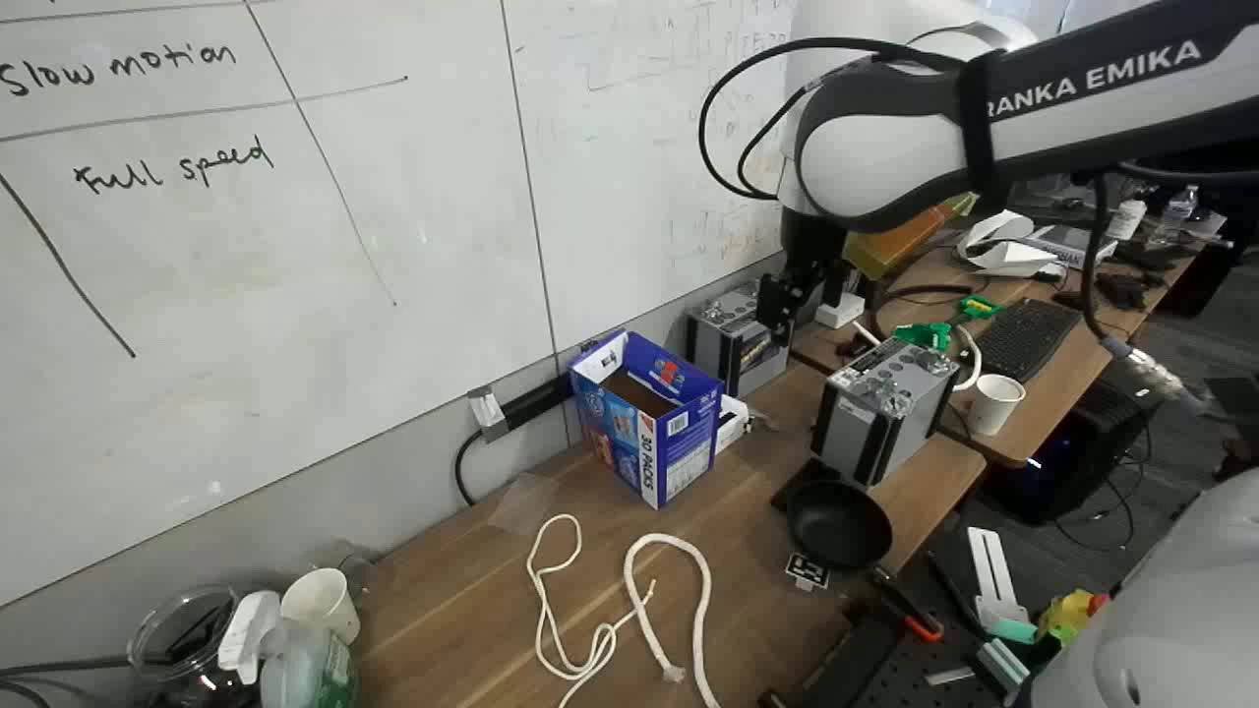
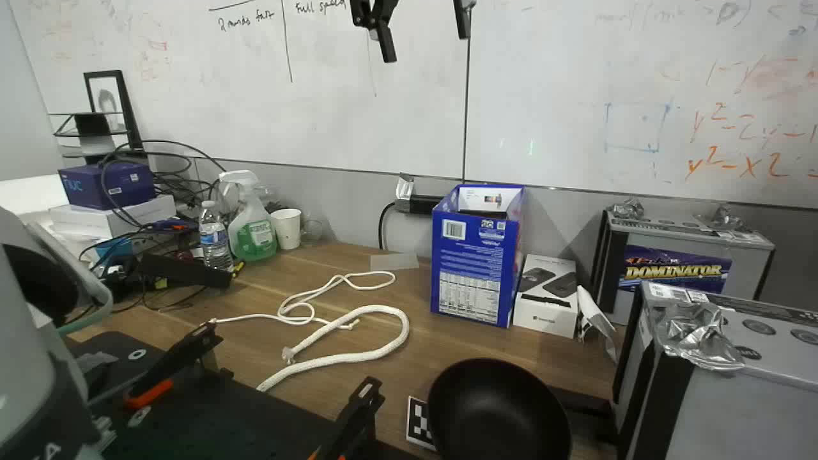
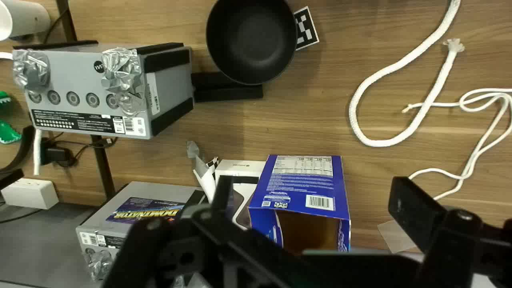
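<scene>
My gripper is open, its two black fingers spread wide with nothing held between them. It hangs high above the table; in exterior view 2 its fingers (image 2: 387,45) show at the top edge, against the whiteboard. A blue open-topped box (image 1: 646,415) stands upright on the table by the wall. A thick white rope (image 2: 376,354) lies in a bend on the table, beside a thinner white cord (image 2: 310,298). Toward the front is a black pan (image 2: 498,414), which looks empty.
Two grey battery-like boxes (image 1: 887,407) (image 1: 738,336) stand right of the blue box. A small white box (image 2: 546,295) leans near it. A spray bottle (image 2: 251,218) and paper cup (image 2: 287,229) are at the far left. Bare wood surrounds the ropes.
</scene>
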